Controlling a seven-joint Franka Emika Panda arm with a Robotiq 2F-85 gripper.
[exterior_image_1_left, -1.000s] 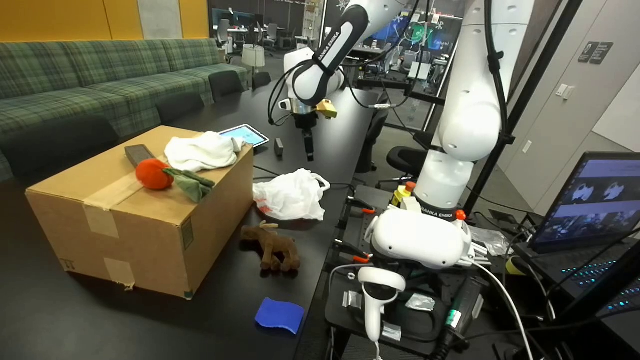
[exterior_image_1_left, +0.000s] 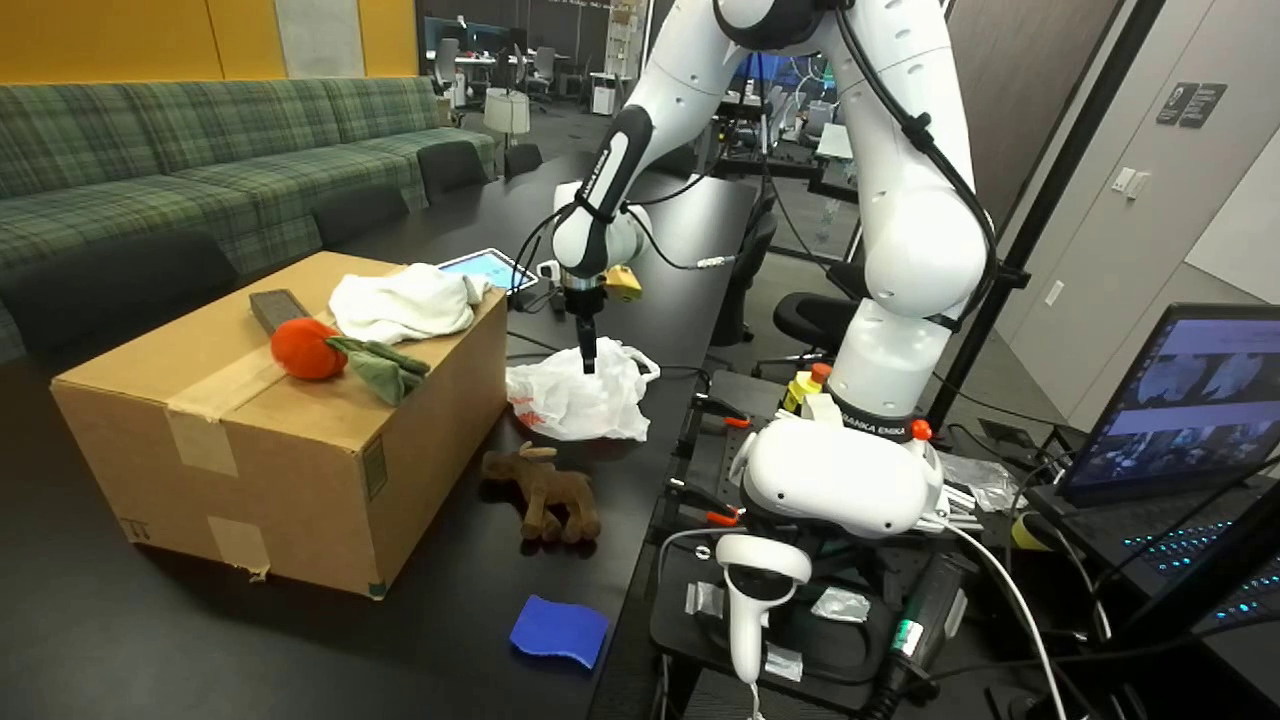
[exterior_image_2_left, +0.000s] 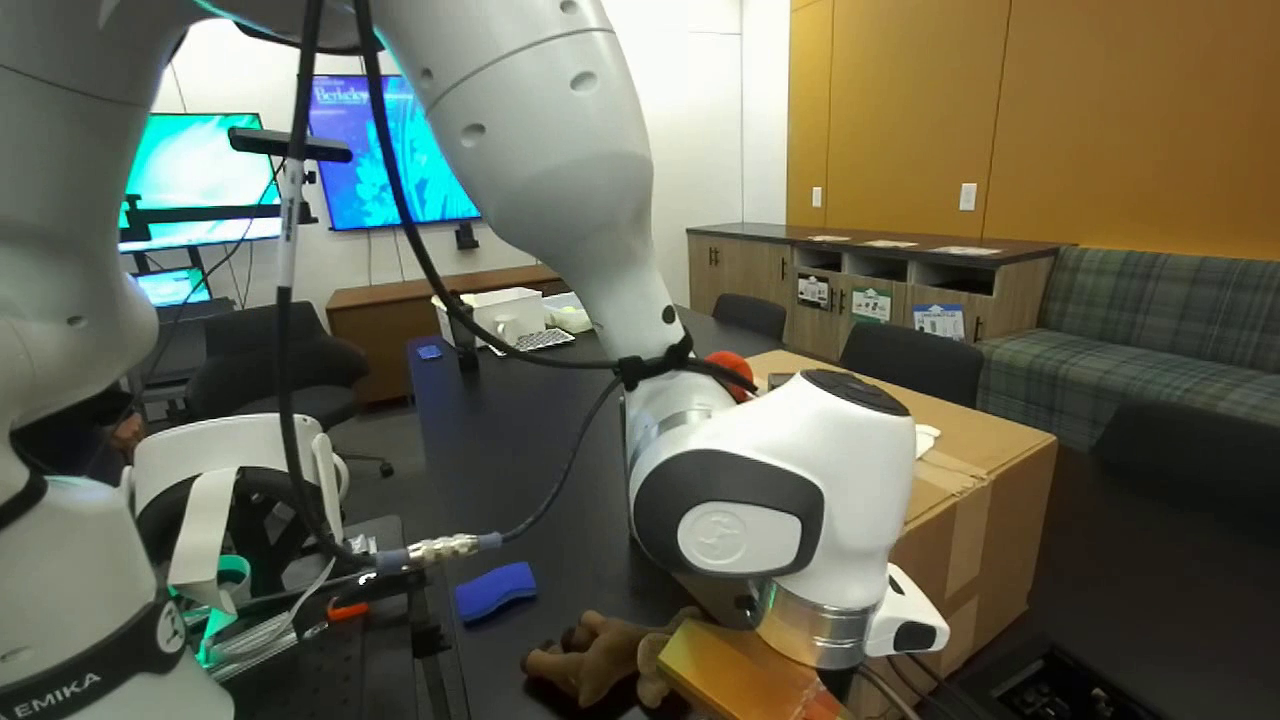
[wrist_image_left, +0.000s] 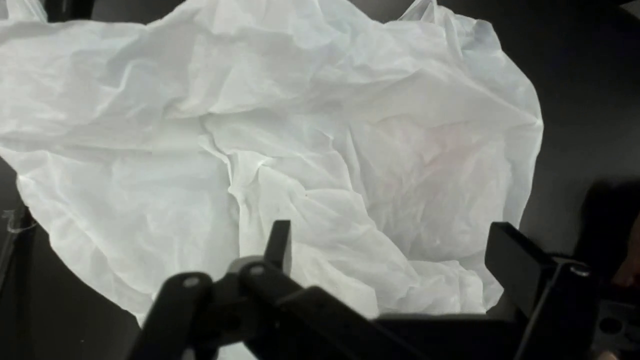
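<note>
My gripper is open over a crumpled white plastic bag (wrist_image_left: 336, 150), which fills most of the wrist view. One fingertip (wrist_image_left: 279, 246) is over the bag's middle, and the other lies near its right edge. Nothing is gripped between them. From exterior view 1, the gripper (exterior_image_1_left: 588, 366) points down at the bag (exterior_image_1_left: 582, 402), which lies on the dark table beside the cardboard box. Whether the fingers touch the plastic I cannot tell. In exterior view 2 the arm hides the fingers and the bag is not visible.
The cardboard box (exterior_image_1_left: 300, 480) carries a white cloth (exterior_image_1_left: 402, 302), a red-orange plush (exterior_image_1_left: 307, 348) with green parts and a dark block (exterior_image_1_left: 277, 310). A brown plush moose (exterior_image_1_left: 546, 494) and a blue sponge (exterior_image_1_left: 559, 631) lie nearer the camera. A tablet (exterior_image_1_left: 486, 269) sits behind.
In exterior view 1 the arm has come lower and nearer the camera, bringing the gripper from behind the bag to over it. The bag and the other objects look unmoved.
</note>
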